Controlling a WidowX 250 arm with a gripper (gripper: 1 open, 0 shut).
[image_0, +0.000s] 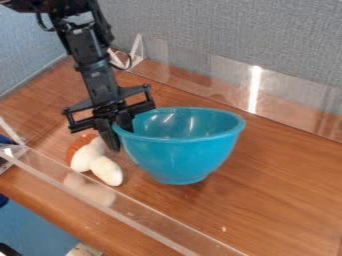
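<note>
My gripper (112, 125) reaches down from the top left, shut on the left rim of a teal bowl (185, 156), which appears upright on or just above the wooden table (278, 195). Just below the gripper, left of the bowl, lies a small orange-and-white object (98, 163), perhaps a plush toy, partly hidden behind the fingers.
A clear plastic barrier runs along the table's front and back edges. A white rack-like item (8, 140) stands at the left edge. The wooden surface to the right of the bowl is clear.
</note>
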